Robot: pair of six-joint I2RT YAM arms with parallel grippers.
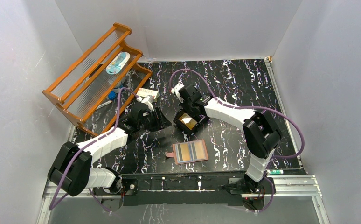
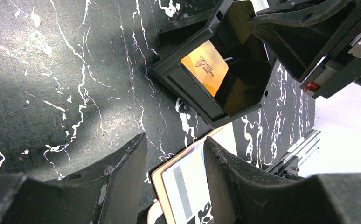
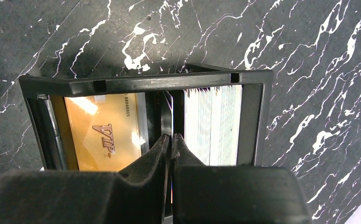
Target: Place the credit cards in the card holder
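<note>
The black box (image 3: 153, 85) holds a gold VIP card (image 3: 105, 133) on one side and a row of white card edges (image 3: 212, 123) on the other. A thin card edge (image 3: 170, 105) stands between these groups, in line with the seam of my right gripper. That gripper is shut, its tips down inside the box; whether the edge is pinched or behind them cannot be told. My left gripper is open and empty, left of the box. In front of the box lies the open card holder (image 1: 190, 152), with a tan border and clear pockets.
A wooden rack (image 1: 99, 77) fills the back left of the dark marbled table. Near its foot sits a small white box (image 1: 148, 93). The table's right side is free beyond the right arm, but for a small green-and-white stick at the front edge.
</note>
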